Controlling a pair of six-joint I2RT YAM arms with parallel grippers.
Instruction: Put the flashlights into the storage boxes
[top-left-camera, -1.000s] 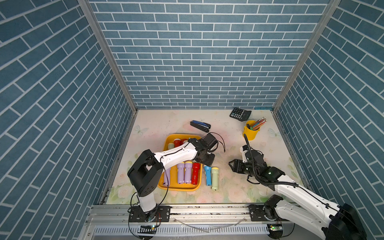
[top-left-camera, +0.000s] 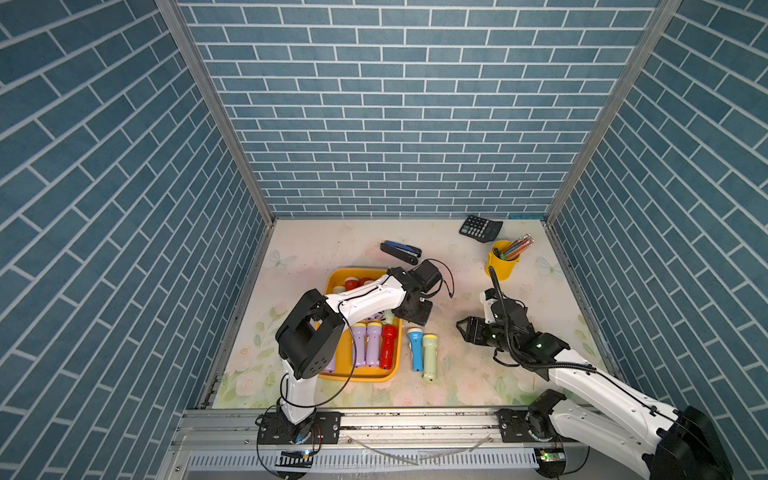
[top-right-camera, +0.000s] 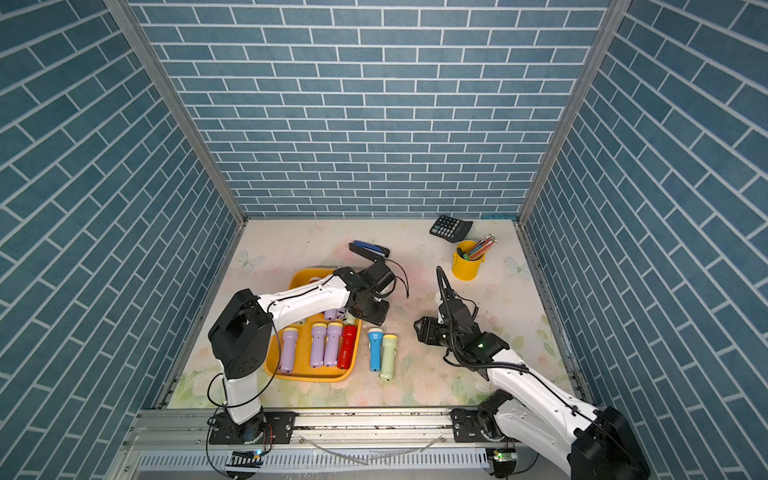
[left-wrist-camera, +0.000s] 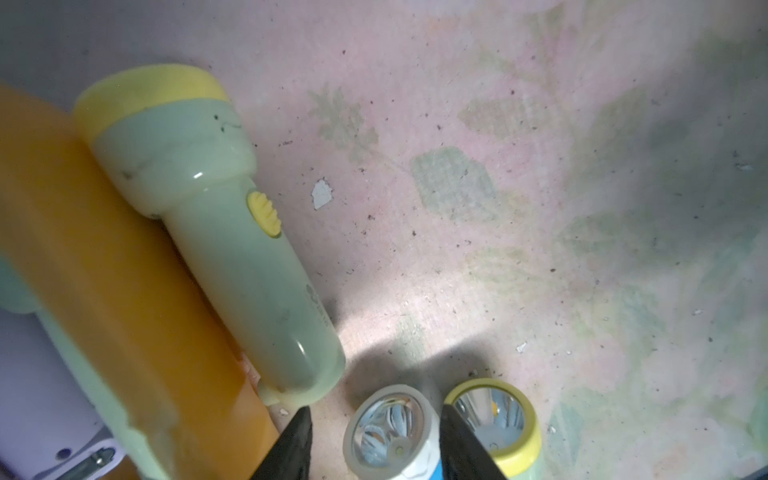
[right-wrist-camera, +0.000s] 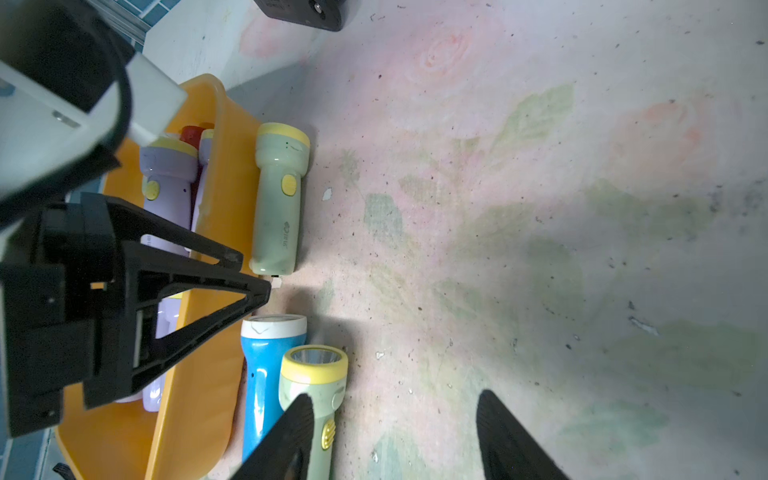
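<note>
An orange box (top-left-camera: 345, 373) holds several flashlights, purple and red among them. My left gripper hangs open above its right edge, with nothing between its fingers. Outside that edge lie a green flashlight (left-wrist-camera: 248, 280), partly hidden under the left arm in the top views, and, nearer the front, a blue flashlight (top-left-camera: 416, 350) beside a second green flashlight (top-left-camera: 429, 357). In the left wrist view the heads of those two sit below and just beyond the fingertips. My right gripper stands open and empty to the right of them.
A stapler (top-left-camera: 400, 251) lies behind the box. A calculator (top-left-camera: 480, 228) and a yellow bucket of pens (top-left-camera: 501, 264) stand at the back right. The table (top-left-camera: 472, 368) between the front flashlights and my right gripper is clear.
My left arm has shifted right, and its gripper has risen slightly over the box's edge. The box sits a little further left than a second ago. The right arm is nearly still.
</note>
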